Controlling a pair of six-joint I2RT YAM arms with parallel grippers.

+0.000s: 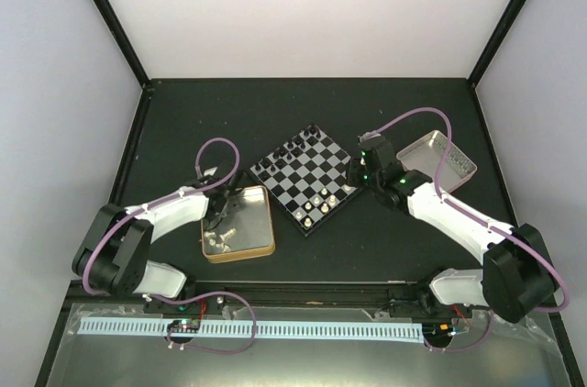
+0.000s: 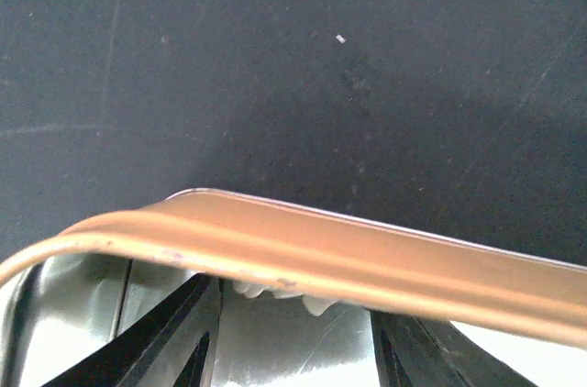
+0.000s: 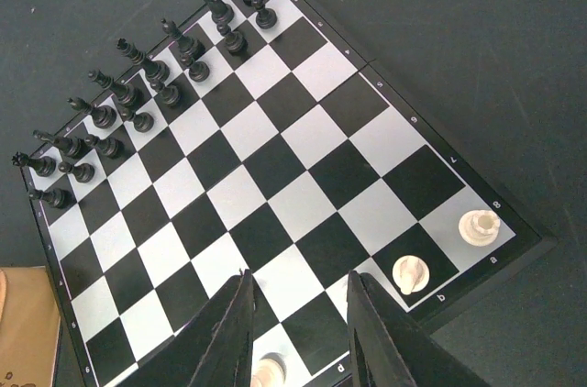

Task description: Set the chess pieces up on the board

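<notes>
The chessboard (image 1: 307, 176) lies mid-table with black pieces (image 3: 147, 75) along its far-left edge and several white pieces (image 3: 479, 227) near its lower right. My left gripper is low inside the gold-rimmed tray (image 1: 238, 257), fingers apart beneath the rim, with pale pieces partly visible between and behind them. More white pieces (image 1: 220, 238) lie in that tray. My right gripper hangs above the board's right portion, fingers apart, with nothing seen held between them.
An empty pale tray (image 1: 436, 160) sits at the right behind my right arm. The dark tabletop behind the board and in front of it is clear.
</notes>
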